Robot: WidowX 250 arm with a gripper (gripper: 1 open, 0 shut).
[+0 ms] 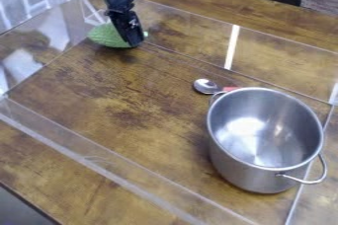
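At the back left of the table, a green textured, oval object (106, 36) lies beneath my black gripper (130, 34). The fingertips reach down at its right side, touching or very close to it; whether they are open or shut on it is hard to make out.
A large steel pot (264, 140) with side handles stands at the front right. A spoon (207, 86) with a red handle lies just behind it. Clear strips mark the table's edges. The middle and left of the wooden table (106, 120) are otherwise clear.
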